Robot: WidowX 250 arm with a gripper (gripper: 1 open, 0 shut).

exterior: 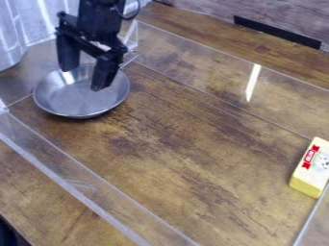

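Note:
The dark gripper (88,71) hangs over a round metal bowl (80,104) at the upper left of the view, its fingers spread open. Nothing lies in the bowl under the fingers. A yellow box with a red and white label (310,169) lies on the wooden table (193,154) at the far right.
Clear plastic walls run along the left and upper sides of the table. A white curtain hangs at the top left edge. The middle of the table is bare.

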